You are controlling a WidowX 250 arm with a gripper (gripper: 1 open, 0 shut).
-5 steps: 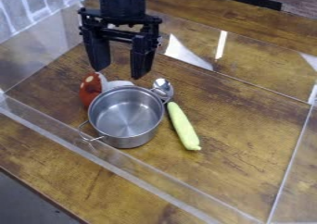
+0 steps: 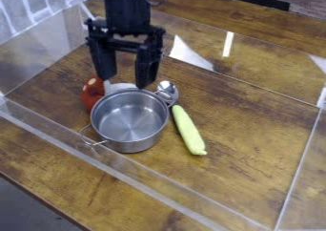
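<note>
My black gripper [image 2: 125,68] hangs open above the back of a steel pot [image 2: 128,120], its fingers spread to either side with nothing between them. Behind the pot's left side sits a red object [image 2: 93,94], with a pale item [image 2: 120,87] beside it, partly hidden. A shiny metal lid or utensil [image 2: 167,92] lies at the pot's back right. A pale yellow-green elongated vegetable [image 2: 189,130] lies to the right of the pot.
All this rests on a wooden table [image 2: 249,111] inside clear low walls. The right side and the front of the table are mostly bare.
The gripper has moved lower in the view since the frame about a second ago. The objects on the table appear unmoved.
</note>
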